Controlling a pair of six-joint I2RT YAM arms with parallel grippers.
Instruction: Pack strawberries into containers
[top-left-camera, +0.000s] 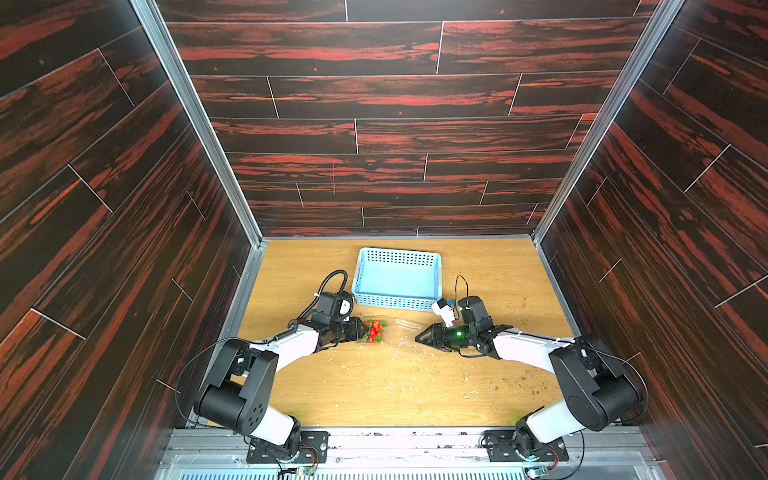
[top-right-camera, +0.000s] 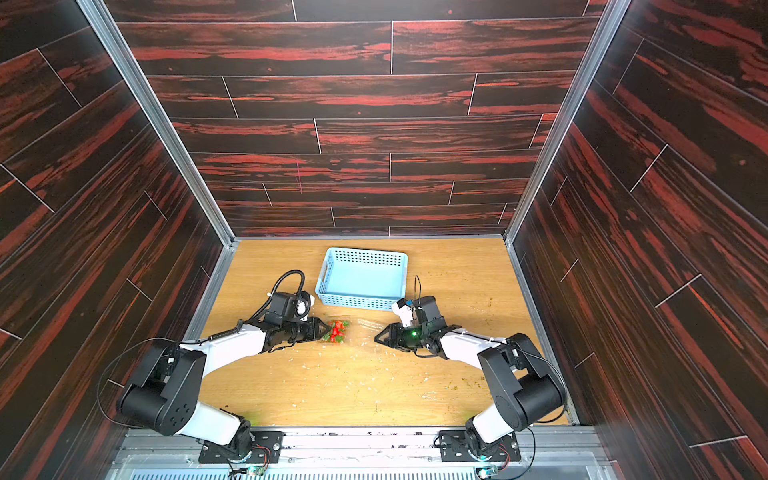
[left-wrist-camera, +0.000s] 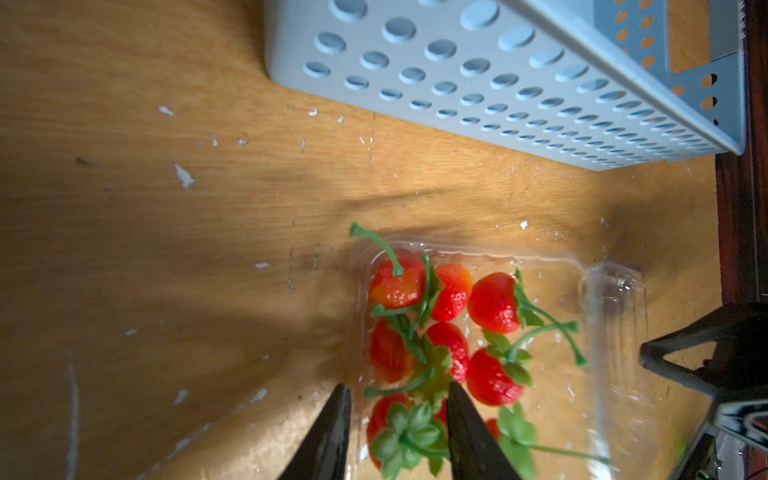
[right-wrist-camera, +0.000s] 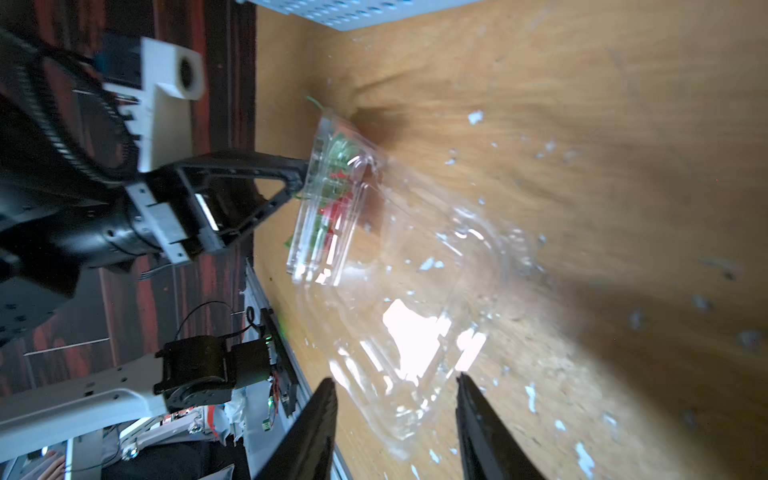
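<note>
Several red strawberries (left-wrist-camera: 496, 380) with green stems lie in a clear plastic container (left-wrist-camera: 472, 249), in front of the blue basket. Its transparent lid (right-wrist-camera: 400, 240) is folded open toward the right arm. My left gripper stands open at the container's left part; its fingers (left-wrist-camera: 472, 436) overlap the nearest berries in the left wrist view, and contact cannot be told. My right gripper has a wide gap between its fingers, with the lid's near corner showing between them. Whether either finger touches the lid is unclear.
A light blue perforated basket (top-left-camera: 397, 303) stands empty just behind the container. The wooden table (top-left-camera: 400, 392) is clear in front, apart from small white flecks. Both arms face each other closely across the container.
</note>
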